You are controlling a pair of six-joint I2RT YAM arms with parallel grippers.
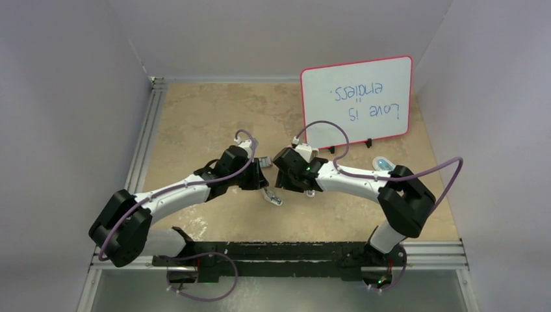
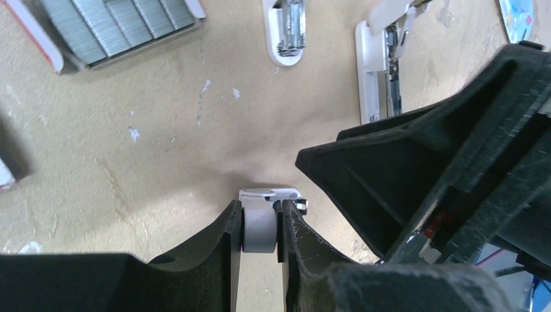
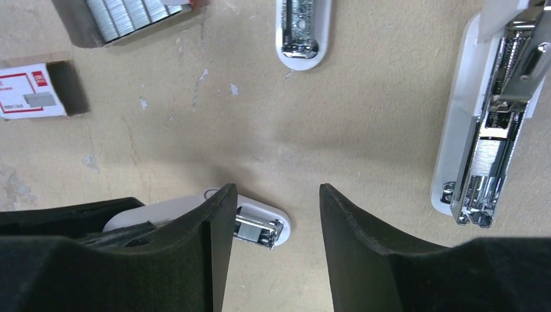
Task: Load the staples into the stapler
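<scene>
The white stapler (image 2: pixel 260 227) is gripped at its arm by my left gripper (image 1: pixel 263 184), which is shut on it. Its metal end (image 3: pixel 258 226) and rounded white base tip show past the fingers in the right wrist view, close over the table. Just to the right stands my right gripper, part open. The stapler's end appears between its fingers in that view, but nothing is clasped. Rows of grey staples (image 2: pixel 123 29) lie in an open box at the back left. Whether staples sit inside the held stapler, I cannot tell.
Another stapler (image 3: pixel 494 149) stands opened at the right in the right wrist view. One more (image 3: pixel 303 29) lies behind the held one. A white-and-red box (image 3: pixel 29 91) is at the left. A whiteboard (image 1: pixel 357 97) stands at the back right. Front table is clear.
</scene>
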